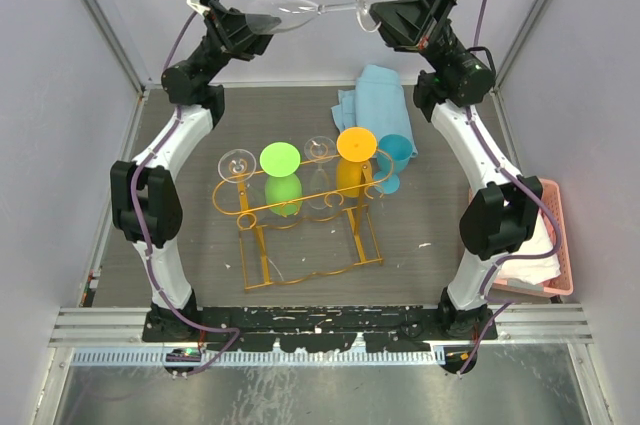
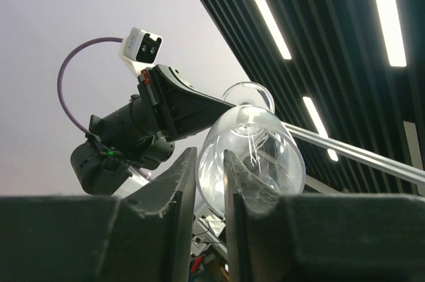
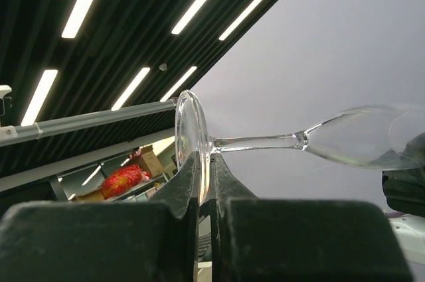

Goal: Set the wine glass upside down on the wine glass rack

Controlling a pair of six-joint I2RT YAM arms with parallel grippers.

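A clear wine glass (image 1: pixel 296 9) lies sideways in the air between the two grippers. My right gripper is shut on the rim of its foot; the stem runs level toward the bowl. My left gripper is at the bowl end, fingers slightly apart with the bowl's mouth just in front; whether the glass wall is between them is unclear. Below, the yellow rack (image 1: pixel 255 208) holds several upside-down glasses, clear, green and orange.
A folded blue cloth (image 1: pixel 375 95) with a blue glass lies behind the rack at right. A pink basket (image 1: pixel 563 255) with white cloth stands at the right edge. Walls border both sides.
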